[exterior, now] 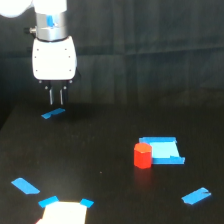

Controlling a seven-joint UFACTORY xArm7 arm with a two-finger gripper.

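Note:
My gripper hangs at the far left, pointing down, below a white hand. Its two thin fingers stand a little apart, with nothing visible between them. Well to the right and nearer the camera, a small red block rests at the left side of a pale square edged with blue tape. The gripper is far from the block and not touching it.
Blue tape strips lie on the dark table: one below the gripper, one at left, one at right. A cream-coloured object is cut off at the bottom edge. The middle of the table is clear.

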